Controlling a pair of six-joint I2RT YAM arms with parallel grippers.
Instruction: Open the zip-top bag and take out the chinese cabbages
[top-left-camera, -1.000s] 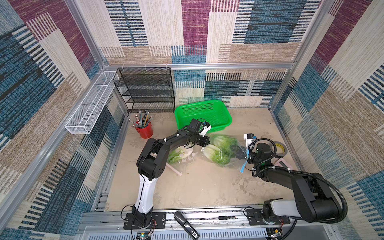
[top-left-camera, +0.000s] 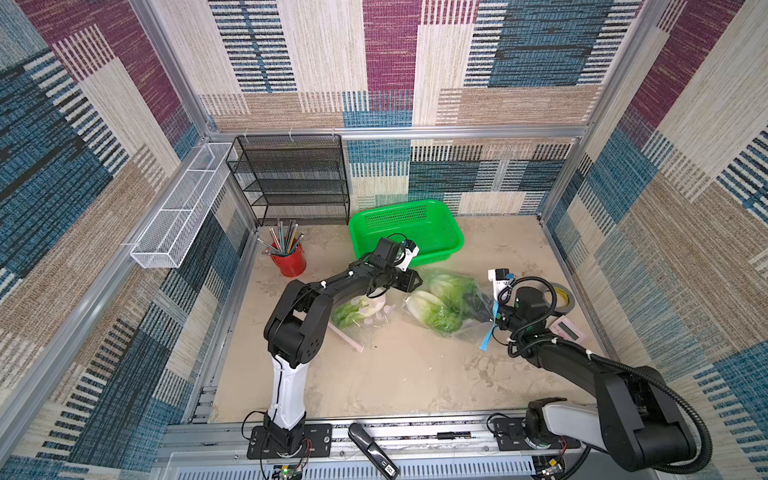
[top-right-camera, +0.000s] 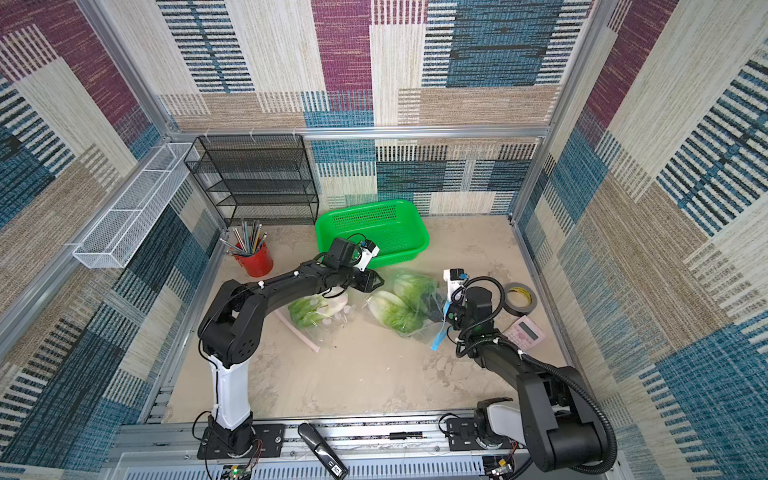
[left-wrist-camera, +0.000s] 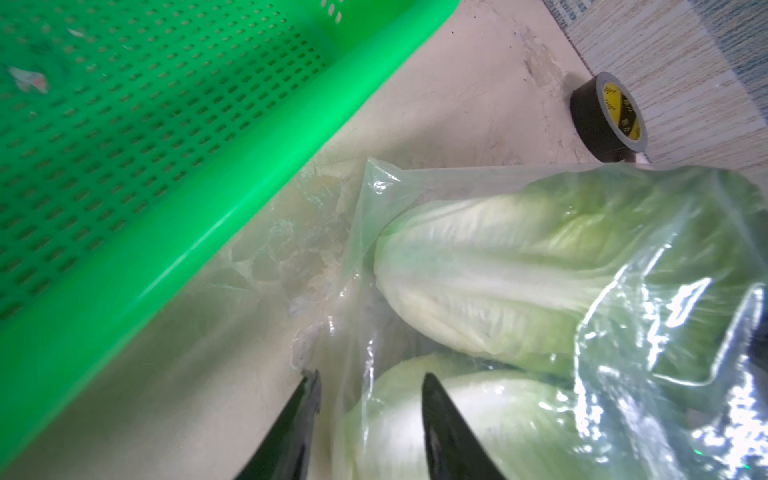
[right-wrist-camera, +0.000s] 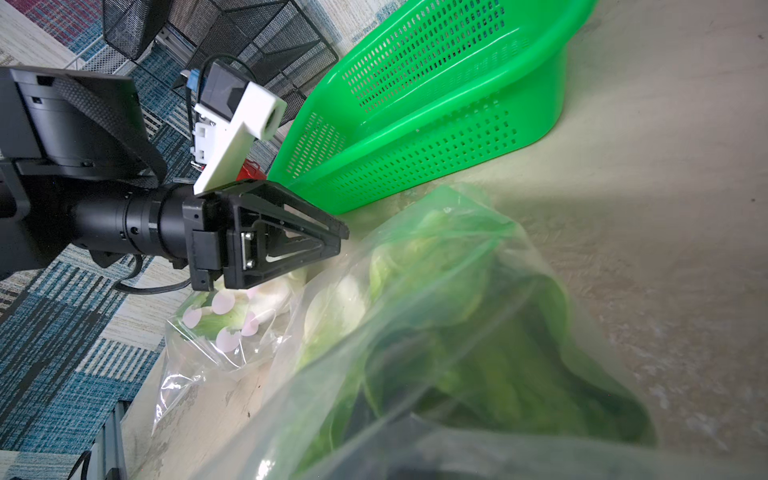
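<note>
Two pale-green chinese cabbages lie side by side in a clear zip bag in the middle of the table. The bag's blue zip strip is at its right end. My left gripper is at the opposite end, its fingers apart, with the bag's film edge seen between them. At the zip end is my right gripper; its dark fingers appear through the film, shut, apparently within the bag's mouth. Film and leaves hide its fingertips in the right wrist view, so nothing shows between them.
A green basket stands close behind the bag and left gripper. Another bag with vegetables lies left, under the left arm. Tape and a pink calculator sit right. The table's front middle is clear.
Over the last second my left arm's elbow has swung slightly left, while its gripper barely shifted. The right arm's elbow has moved toward the front right; its gripper stays at the zip end.
</note>
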